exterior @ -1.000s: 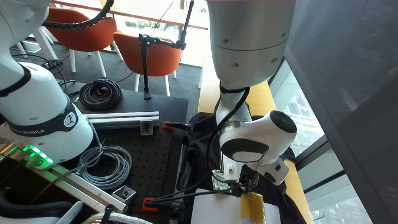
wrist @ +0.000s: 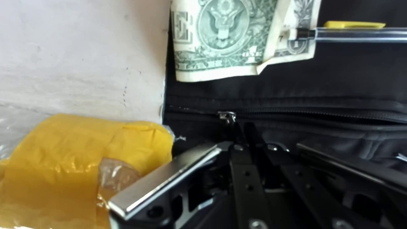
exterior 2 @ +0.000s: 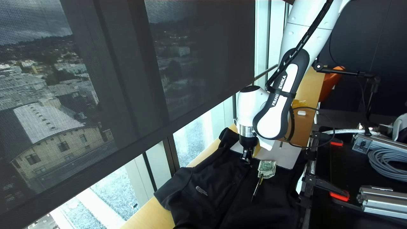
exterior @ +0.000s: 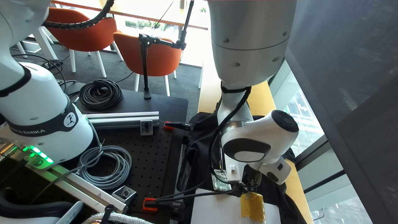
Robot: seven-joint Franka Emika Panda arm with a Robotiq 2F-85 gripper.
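Note:
A black jacket lies spread out, its zipper running across the wrist view, with teeth parted toward the right. At the zipper's left part sits a small silver slider. My gripper is shut at the slider, its black fingers close together over the cloth. The zipper pull appears pinched there, mostly hidden by the fingertips. In exterior view 2 the gripper points down onto the jacket beside the white board.
A crumpled dollar bill and a clear pen with a yellow clip lie on the jacket. A white board borders it, bearing a yellow taped bundle close to the gripper. The window blind rises alongside.
The hand has shifted very slightly to the right in exterior view 1. The board, bundle and surroundings look unchanged.

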